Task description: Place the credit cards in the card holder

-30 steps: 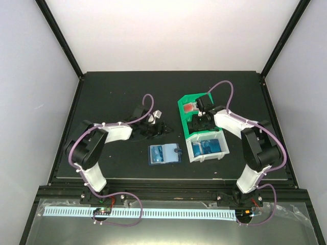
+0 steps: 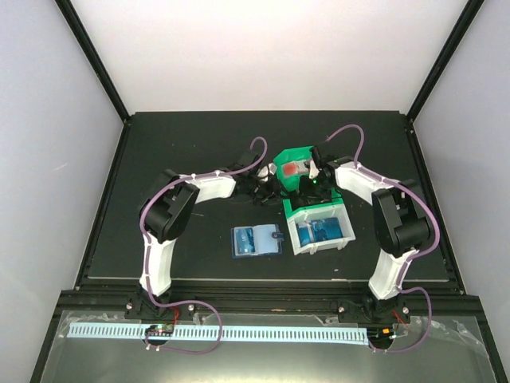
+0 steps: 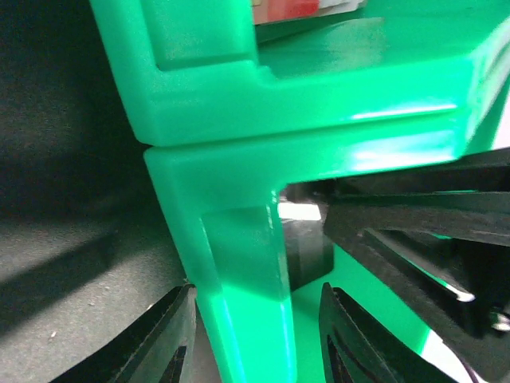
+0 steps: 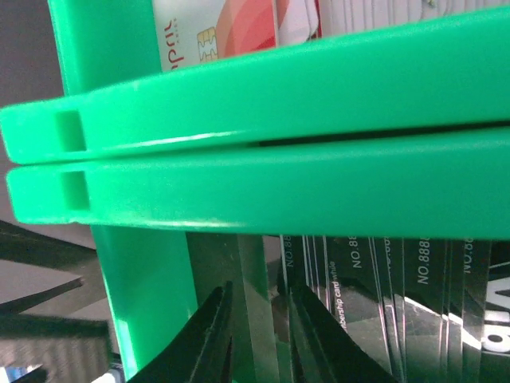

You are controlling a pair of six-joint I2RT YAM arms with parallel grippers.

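The card holder lies opened flat on the table, a blue card in its left side. Black cards stand on edge in the nearer green box. My right gripper is over them with its fingers a little apart and card edges showing in the gap; whether it touches a card cannot be told. My left gripper is open, one finger on each side of the green box's end wall. Red-and-white cards stand in the farther green box.
A white box with blue cards stands in front of the green boxes. Both grippers crowd the green boxes closely. The table is bare at the back left and around the card holder.
My left gripper has moved right, from open table to the end of the green box. The green and white boxes have shifted slightly left, and the right gripper has moved slightly left too.
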